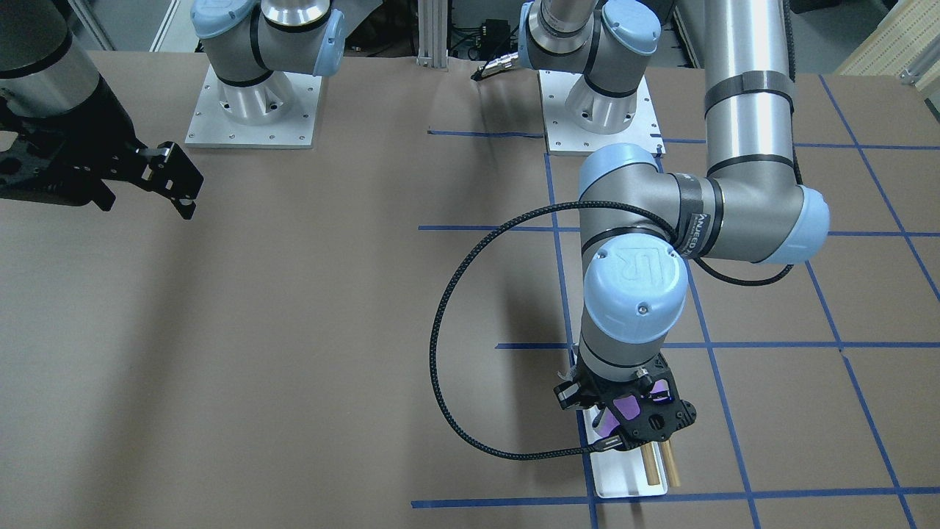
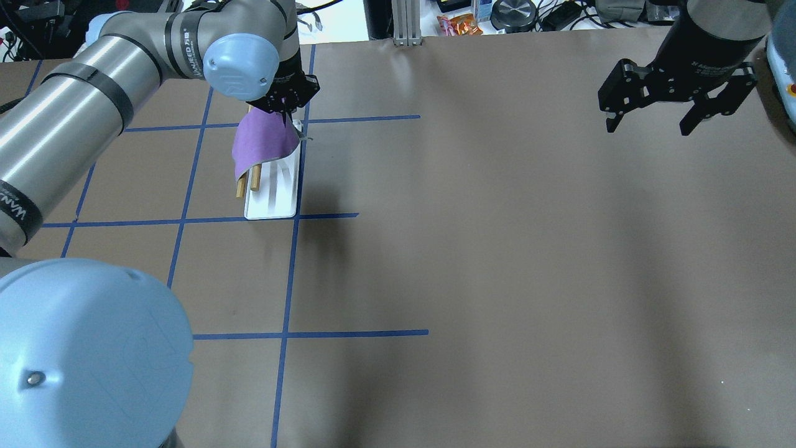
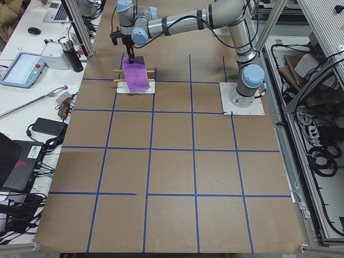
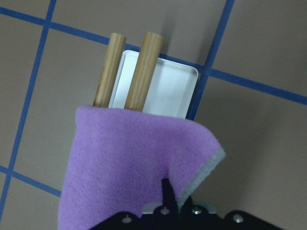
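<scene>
My gripper (image 2: 287, 112) hangs over a white tray (image 2: 272, 205) that has two wooden sticks (image 4: 143, 72) lying lengthwise on it. Its fingers are closed on a corner of a purple cloth (image 4: 120, 163), which is draped across the sticks and tray, with a grey-edged flap folded up at the fingertips. In the front view the arm's end hides most of the cloth. The left view shows the cloth (image 3: 135, 77) spread over the middle of the tray, with stick ends poking out on both sides.
Another arm's black gripper (image 2: 675, 89) stands off to the far side, well apart from the tray. Further arm bases (image 1: 251, 128) sit at the back. The taped table (image 2: 485, 246) around the tray is clear.
</scene>
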